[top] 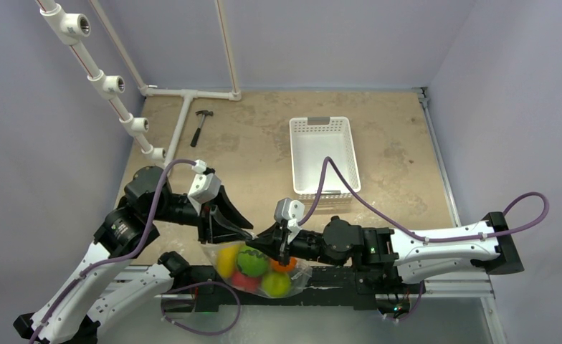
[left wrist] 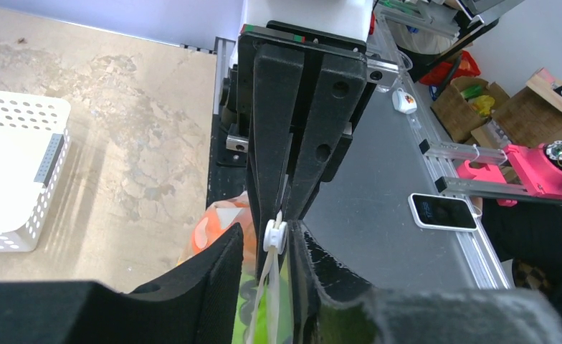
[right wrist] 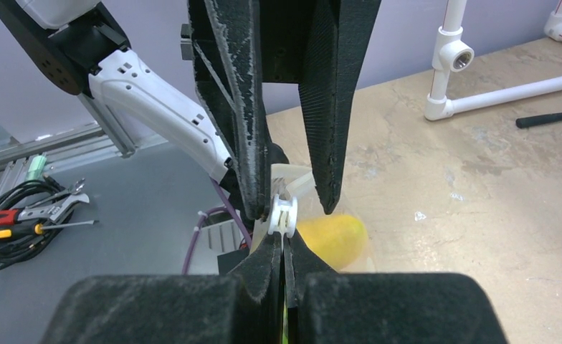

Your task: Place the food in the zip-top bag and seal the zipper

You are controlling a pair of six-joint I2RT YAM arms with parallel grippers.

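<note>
The clear bag [top: 228,279] hangs at the table's front edge, holding a yellow mango-like piece [top: 227,261], a green watermelon [top: 252,262], an orange [top: 283,264], a red fruit [top: 245,281] and a green one [top: 276,284]. At its top edge is a white zip slider [left wrist: 275,236]. My left gripper stands part open, one finger on each side of that slider. Just beyond it, my right gripper is shut, with the bag's thin zip edge running between its tips. The slider [right wrist: 283,217] sits right against those tips.
An empty white basket [top: 297,154] stands behind the right arm. A hammer [top: 200,129] lies at the back left beside white pipes [top: 180,129]. The table's middle is bare. Both arms are close together at the front.
</note>
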